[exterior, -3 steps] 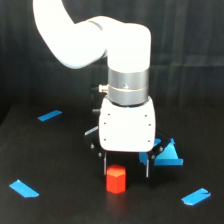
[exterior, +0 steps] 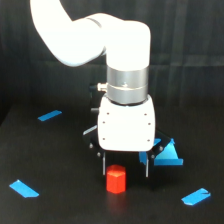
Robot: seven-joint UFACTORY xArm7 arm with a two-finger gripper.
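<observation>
A small red block [exterior: 116, 180] rests on the dark table near the front, about midway between left and right. Directly above and around it hangs my gripper [exterior: 125, 176], pointing down and open. Its thin dark fingers stand wide apart, one by the block's left side and the other well off to its right. The block looks closer to the left finger; whether they touch, or whether the block lies exactly between them in depth, I cannot tell.
A bright blue object [exterior: 168, 156] with a triangular face stands just right of the hand, partly hidden by it. Blue strips lie at the back left [exterior: 50, 115], front left [exterior: 24, 188] and front right [exterior: 196, 197]. Bare table surrounds them.
My gripper sits very slightly higher than a second ago, its fingers still apart. The red block and the blue things have not moved.
</observation>
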